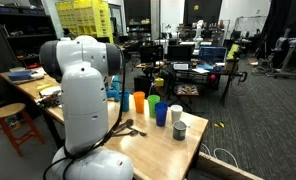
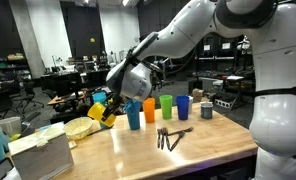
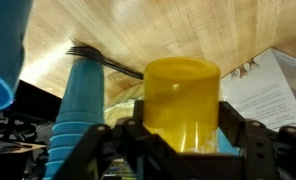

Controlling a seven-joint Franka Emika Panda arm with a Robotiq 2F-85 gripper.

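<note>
A yellow cup [image 2: 101, 114] is held tilted above the left part of the table, with my gripper [image 2: 107, 104] shut on it. In the wrist view the same yellow cup [image 3: 183, 98] fills the space between the dark fingers, its round end facing the camera. The arm bends high over the table in both exterior views. In exterior view 1 I cannot make out the held cup clearly.
Blue cups [image 3: 78, 100] stand stacked beside the gripper. Dark forks [image 2: 171, 138] lie on the table [image 2: 158, 162]. Further right are an orange cup [image 1: 139, 102], a green cup [image 1: 153, 104] and a blue cup [image 1: 161, 114]. A white box [image 2: 41, 160] stands at the left.
</note>
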